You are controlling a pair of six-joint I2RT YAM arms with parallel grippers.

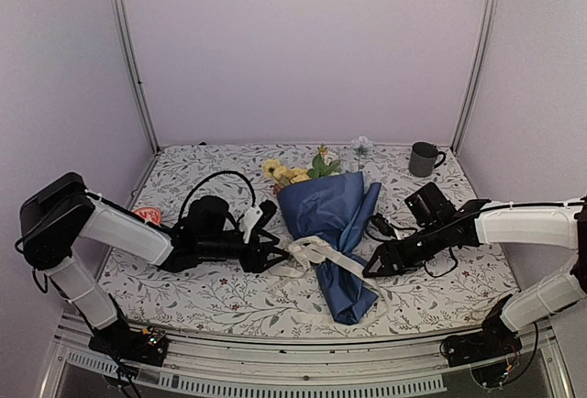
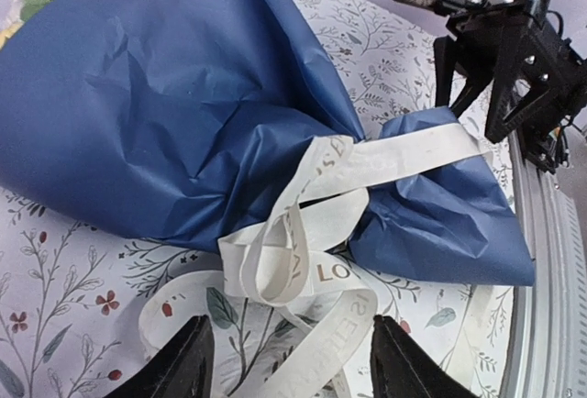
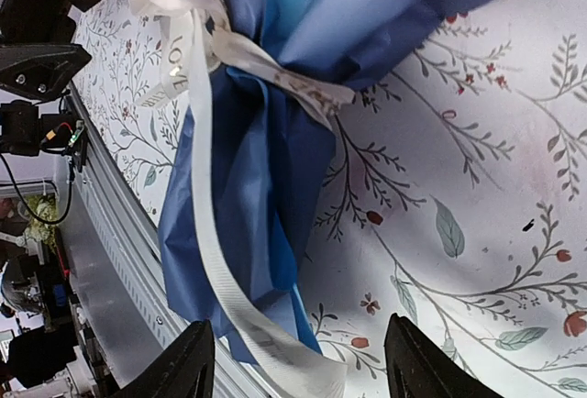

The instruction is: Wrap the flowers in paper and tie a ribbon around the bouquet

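Note:
The bouquet lies on the table in blue wrapping point(image 1: 323, 204), with yellow flowers point(image 1: 287, 172) and green leaves at its far end. A pale ribbon point(image 2: 303, 196) is looped around the narrow waist of the wrapping. Loose loops of it spread on the cloth to the left, and one long tail point(image 3: 204, 187) runs across the lower wrapping to the right. My left gripper is open beside the loops, nothing gripped between its fingers. On the right of the lower wrapping, my right gripper stands open too; the ribbon's tail end appears near its left finger.
A dark mug point(image 1: 425, 160) stands at the back right. A red-and-white round item point(image 1: 148, 215) is partly hidden behind the left arm. The flowered cloth is clear at the front left; a metal rail point(image 1: 275, 348) runs along the front edge.

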